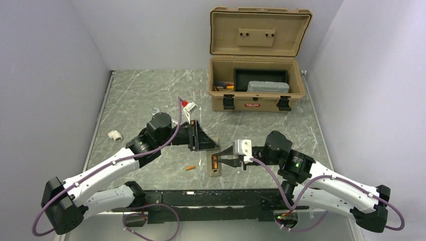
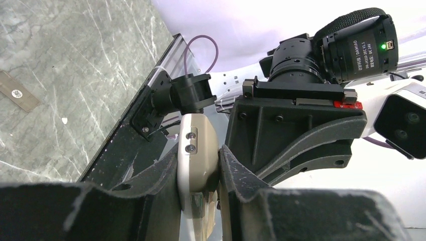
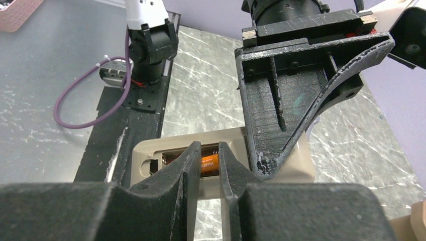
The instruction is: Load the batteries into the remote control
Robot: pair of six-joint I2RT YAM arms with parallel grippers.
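Observation:
The beige remote [image 1: 214, 172] is held at its upper end by my left gripper, shut on it, and shows as a pale body between the fingers in the left wrist view. In the right wrist view its open battery compartment faces me, with an orange battery [image 3: 209, 163] inside. My right gripper has its fingertips at that compartment, over the battery; whether they grip it is hard to see. A loose orange battery [image 1: 190, 167] lies on the table left of the remote.
An open tan toolbox [image 1: 256, 101] stands at the back right. A wrench and a white fitting [image 1: 114, 135] lie on the marble table. A flat beige piece [image 2: 19, 92], probably a cover, shows in the left wrist view.

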